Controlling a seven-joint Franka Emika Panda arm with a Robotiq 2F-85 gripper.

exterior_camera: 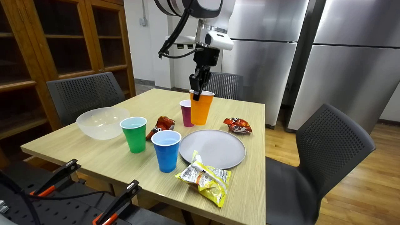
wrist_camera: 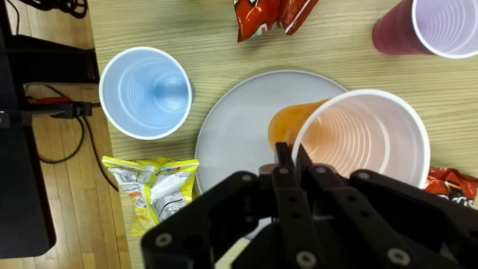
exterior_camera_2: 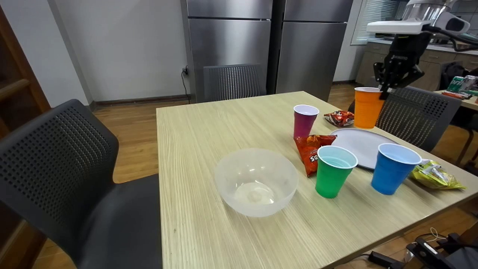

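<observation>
My gripper is shut on the near rim of an orange cup [exterior_camera: 201,108], one finger inside and one outside. The orange cup hangs mouth up and slightly tilted. In the wrist view its base overlaps the grey plate [wrist_camera: 237,130], which lies flat on the table. Exterior view 2 shows the orange cup [exterior_camera_2: 368,109] at the plate's far side, above the tabletop. A purple cup [exterior_camera: 186,114] stands just behind it in exterior view 1. A blue cup [exterior_camera: 166,153] and a green cup [exterior_camera: 134,137] stand upright nearer the front.
A yellow snack bag [exterior_camera: 210,183] lies by the plate's front edge. Red bags lie beside the green cup [exterior_camera_2: 311,152] and beyond the plate [exterior_camera_2: 339,118]. A frosted bowl [exterior_camera_2: 255,197] sits to the left. The table's far-left part is clear.
</observation>
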